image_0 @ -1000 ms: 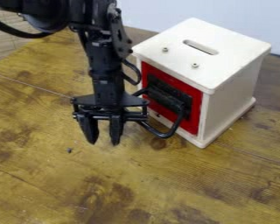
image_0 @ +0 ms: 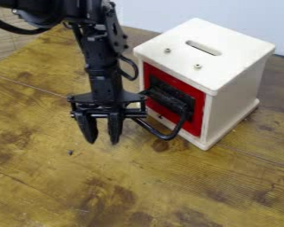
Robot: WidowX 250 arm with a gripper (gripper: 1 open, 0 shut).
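Observation:
My black gripper [image_0: 103, 127] hangs over the wooden table, left of a white wooden box [image_0: 216, 62], its two fingers pointing down and apart, with nothing visible between them. The box has a slot and screw heads on top and a red front panel [image_0: 192, 121] holding a black piece [image_0: 169, 96]. A dark bar or cable curves down from that panel behind the gripper; whether the gripper touches it is unclear.
The wooden table [image_0: 74, 186] is clear in the foreground and to the left. A pale wall stands behind the box at the upper right.
My gripper and arm have shifted slightly left. The box has not moved.

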